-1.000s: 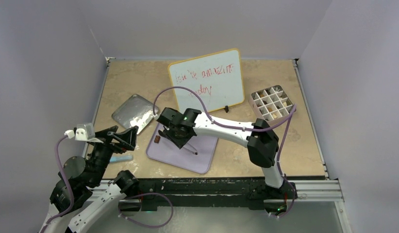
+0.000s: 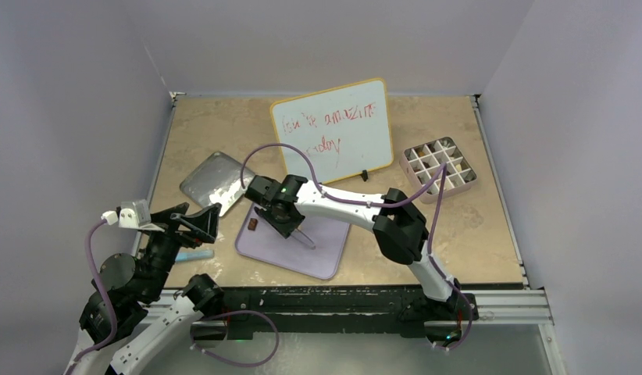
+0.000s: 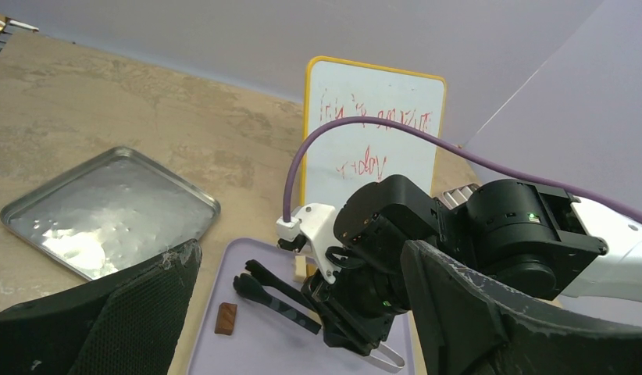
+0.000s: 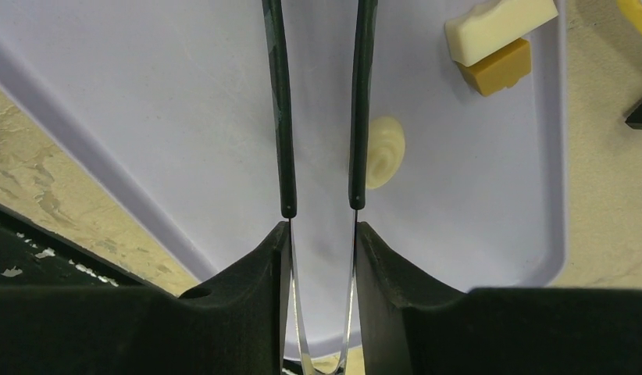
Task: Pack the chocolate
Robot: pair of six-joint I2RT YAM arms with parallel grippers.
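My right gripper is shut on a pair of black-tipped tongs (image 4: 279,133), their two arms parted over the lilac tray (image 2: 329,258). A brown chocolate piece (image 3: 226,318) lies on the tray's left part. In the right wrist view a cream block (image 4: 497,27), a yellow block (image 4: 497,70) and a pale oval piece (image 4: 386,152) lie on the tray, the oval beside the right tong tip. My left gripper (image 2: 205,219) stands open left of the tray, nothing between its fingers.
A compartment box (image 2: 440,166) sits at the right. A whiteboard (image 2: 333,133) lies behind the tray, a metal pan (image 2: 205,180) at its back left. A light-blue object (image 2: 195,255) lies at front left.
The right arm and its wrist have shifted a little to the left over the tray, its cable with them. The left arm has stayed still.
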